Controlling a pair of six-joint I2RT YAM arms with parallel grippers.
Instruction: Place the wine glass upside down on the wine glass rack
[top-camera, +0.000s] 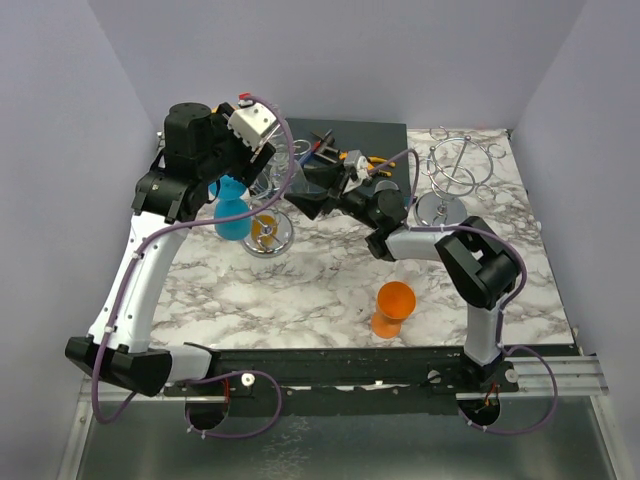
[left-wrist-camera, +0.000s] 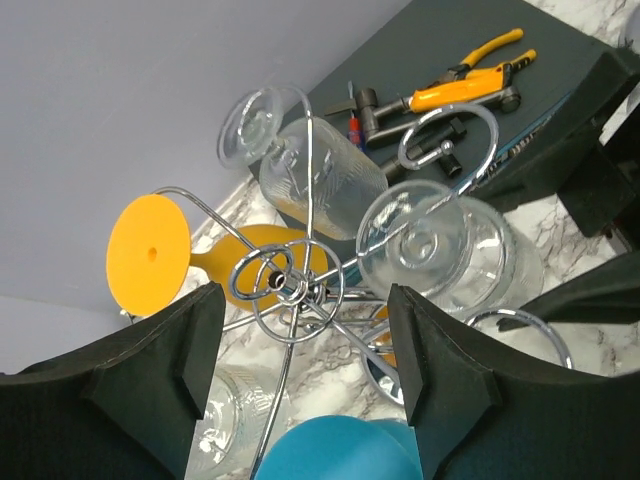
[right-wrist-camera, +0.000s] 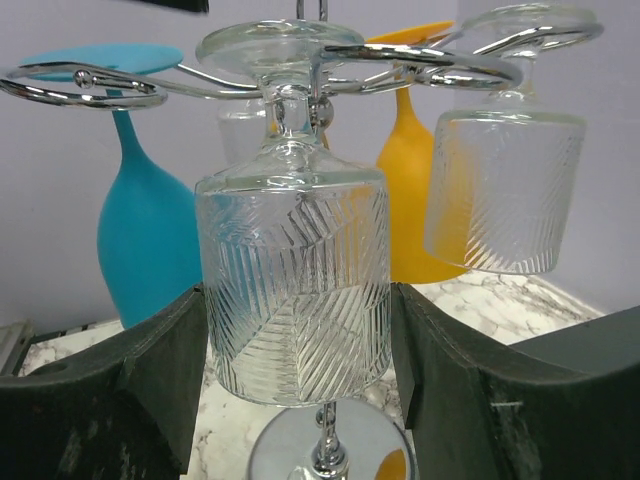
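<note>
In the right wrist view a clear ribbed wine glass (right-wrist-camera: 293, 280) hangs upside down, its foot at a chrome ring (right-wrist-camera: 440, 68) of the rack. My right gripper is around its bowl, fingers beside both sides; whether they press on it is unclear. In the left wrist view my left gripper stands part open above the rack's centre (left-wrist-camera: 292, 285), rack wire and part of a blue glass visible between its fingers. Other glasses hang upside down: yellow (left-wrist-camera: 148, 250), blue (right-wrist-camera: 150, 220) and clear (left-wrist-camera: 320, 175).
An orange glass (top-camera: 394, 305) stands at the front right. A second rack (top-camera: 460, 165) stands at the back right. A dark mat with tools (left-wrist-camera: 460, 85) lies behind. The front left of the marble table is clear.
</note>
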